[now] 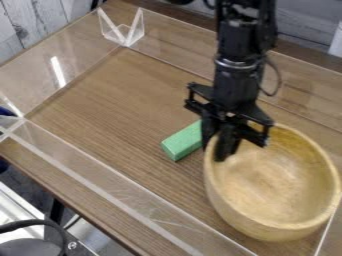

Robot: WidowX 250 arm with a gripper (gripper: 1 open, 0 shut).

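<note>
A large wooden bowl [274,195] fills the lower right of the view, its near-left rim close to the table's front. My black gripper [225,135] reaches down from the top and is shut on the bowl's upper-left rim; the fingertips are partly hidden and blurred. A green block [182,145] lies on the wood just left of the gripper and the bowl.
The wooden table [100,110] is clear to the left and at the back right. A clear plastic piece [120,30] stands at the far upper left. Dark hardware [34,243] sits at the lower-left corner.
</note>
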